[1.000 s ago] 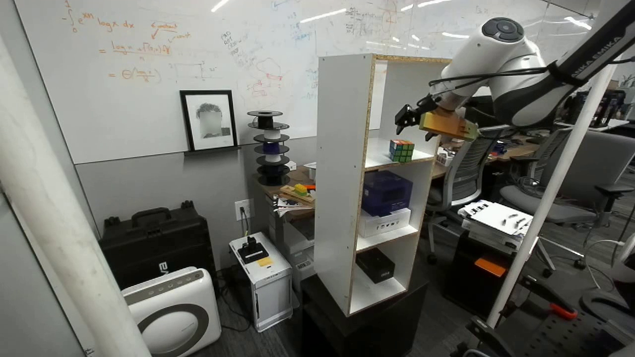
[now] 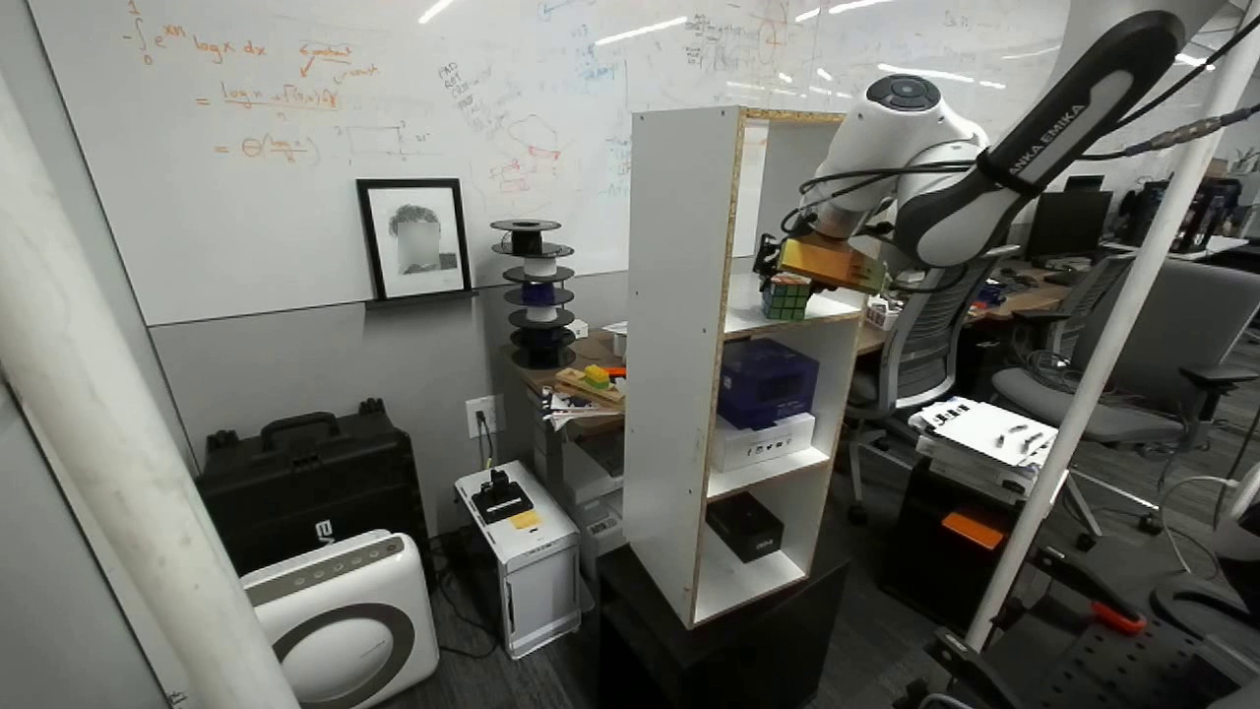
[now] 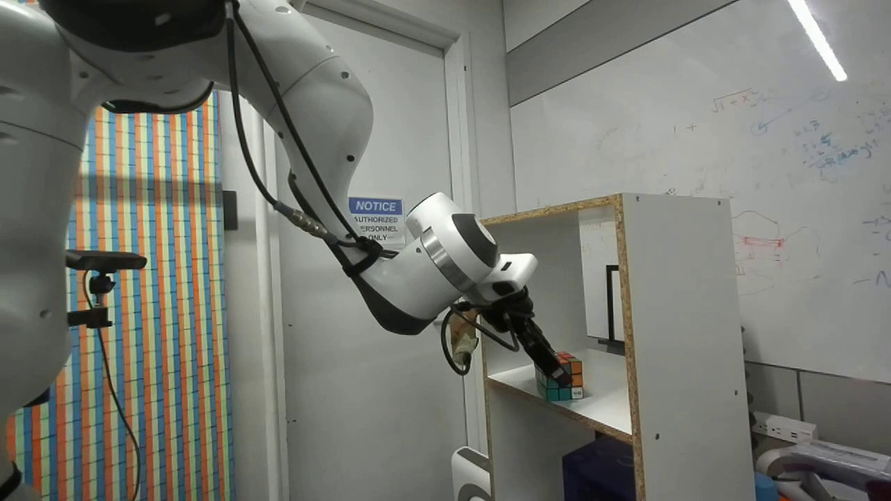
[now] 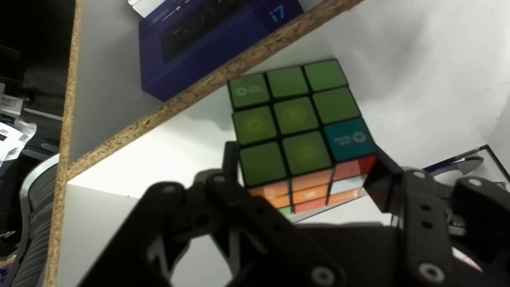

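Note:
A Rubik's cube (image 4: 296,114) rests on the white upper shelf (image 4: 167,148), close to its front edge. Its green face, with one blue-green square, fills the middle of the wrist view, and orange and red squares show below. My gripper straddles the cube, one finger on each side. The left finger (image 4: 230,158) is very near the cube's side; whether either finger touches it is hard to tell. The fingers stand part open, about as wide as the cube. In exterior view 2 a dark finger (image 3: 547,359) partly covers the cube (image 3: 573,367).
The shelf unit's side wall (image 2: 673,331) rises beside the compartment. Below the cube's shelf sit a dark blue box (image 2: 768,380) on a white box (image 2: 762,442), and a black box (image 2: 744,526) lower down. Bare shelf surface lies beyond the cube.
The arm has moved left and down in exterior view 1, bringing the gripper from above the cube down around it. The cube sits slightly further left than before.

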